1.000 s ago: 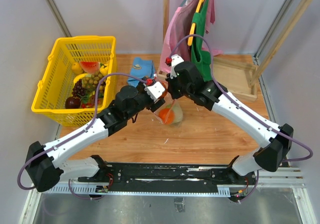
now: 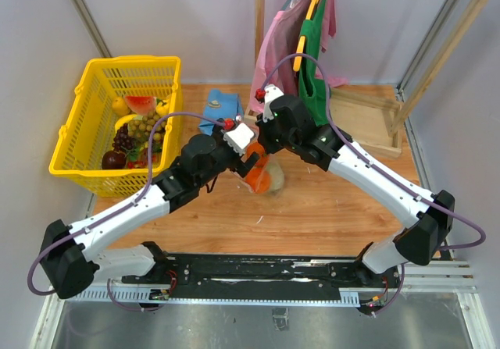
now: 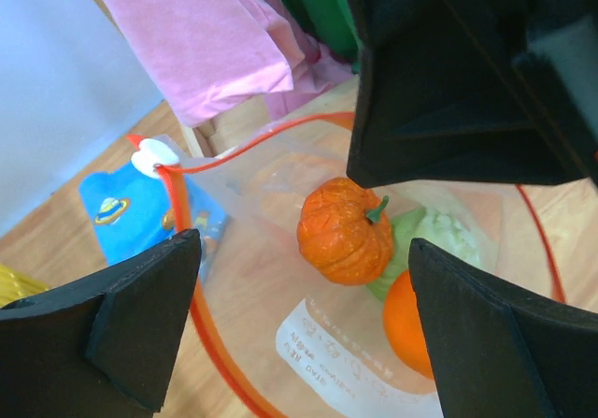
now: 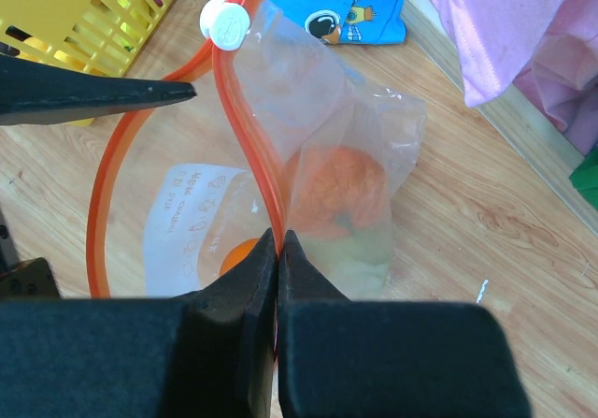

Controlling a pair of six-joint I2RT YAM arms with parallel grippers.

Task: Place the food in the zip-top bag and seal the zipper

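Observation:
A clear zip bag [image 4: 187,194] with an orange zipper rim and white slider [image 3: 154,156] holds a small pumpkin [image 3: 341,236], an orange [image 3: 404,324] and something pale green [image 3: 430,226]. My right gripper is shut on the bag's orange rim, which runs down between its fingertips in the right wrist view. My left gripper stands open over the bag, its fingers either side of the bag's mouth, near the slider side.
A yellow basket of fruit [image 2: 86,115] stands at the left. A blue cloth [image 2: 219,107] lies behind the bag. Pink and green garments [image 2: 312,91] hang on a wooden rack at the back right. The front table is clear.
My left gripper has shifted slightly down and away from the right one, uncovering more of the bag in the top view. The right arm is nearly still.

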